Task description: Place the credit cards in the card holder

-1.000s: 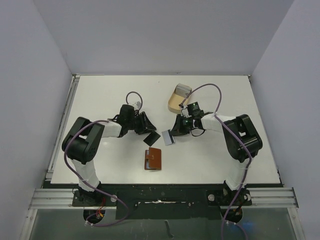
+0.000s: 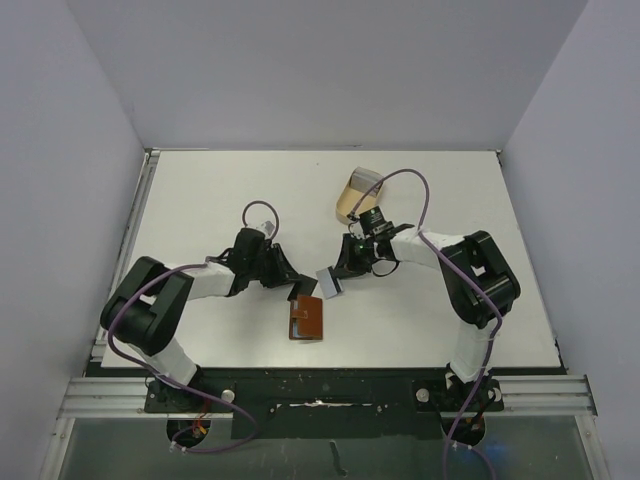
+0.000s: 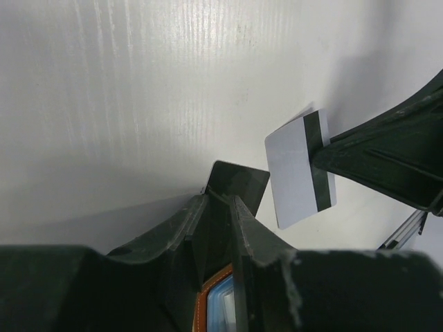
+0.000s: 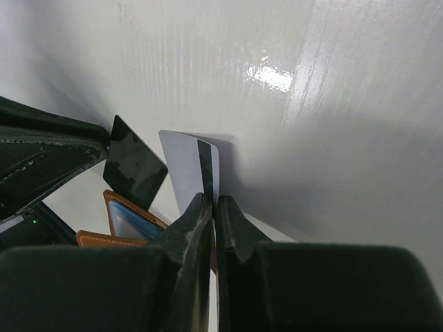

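A brown leather card holder (image 2: 306, 318) lies at the table's front middle, blue inside in both wrist views. A black card (image 4: 135, 163) lies just above it, with my left gripper (image 2: 292, 278) at its left edge. In the left wrist view the fingertips (image 3: 197, 206) rest on that card, slightly apart; whether they grip it is unclear. My right gripper is shut on a white card (image 3: 294, 173) with a dark stripe, right of the black card.
A tan tray (image 2: 352, 200) with a grey item stands behind, at the back middle. The table (image 2: 200, 180) is otherwise clear around the arms.
My left gripper has moved toward the front, shifting the black card toward the holder. My right gripper and the white card have moved left and slightly forward.
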